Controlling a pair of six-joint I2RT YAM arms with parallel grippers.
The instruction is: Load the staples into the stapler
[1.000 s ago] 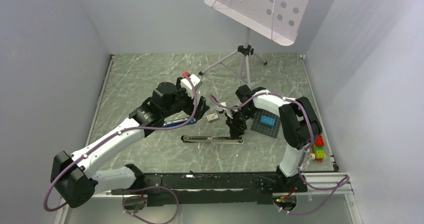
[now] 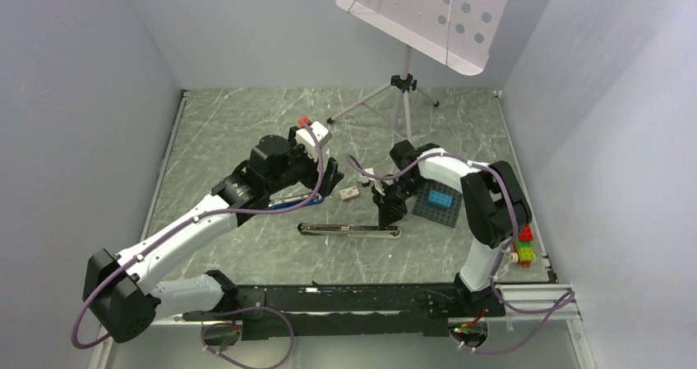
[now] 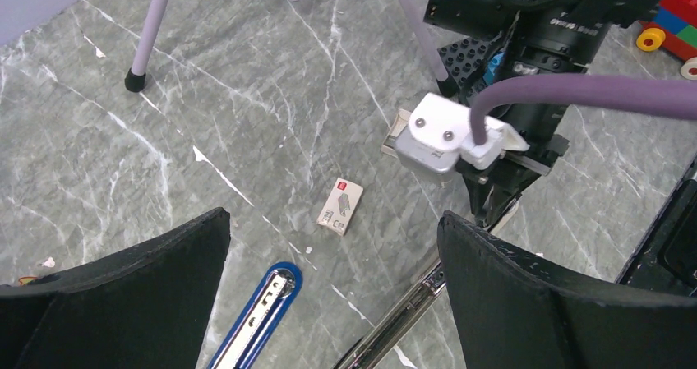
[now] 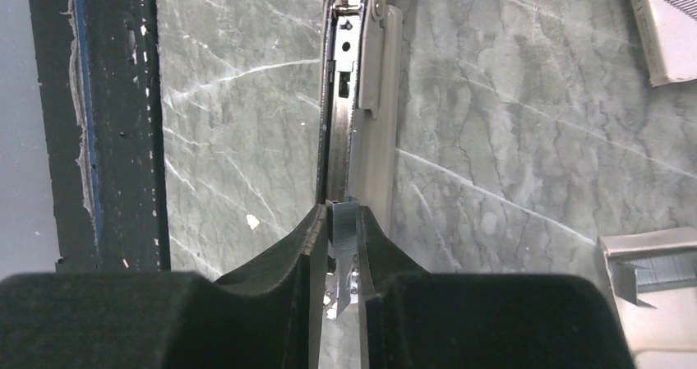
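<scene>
An opened metal stapler [image 2: 337, 229] lies lengthwise near the front of the table, its channel [image 4: 341, 139] exposed in the right wrist view. My right gripper is shut on a short strip of staples [image 4: 343, 225], held at the near end of that channel. My left gripper hangs open higher up, left of the right one, above a blue stapler [image 3: 259, 315]. A small staple box [image 3: 339, 205] lies between them, and an open box of staples [image 4: 657, 303] sits beside my right gripper.
A dark studded plate with a blue brick [image 2: 440, 199] lies right of the right gripper, and coloured bricks [image 2: 524, 246] sit at the right edge. A tripod stand [image 2: 403, 98] occupies the back. The table's left part is mostly clear.
My right arm has shifted very slightly to the right over the stapler's end. The left arm and the objects on the table look unmoved.
</scene>
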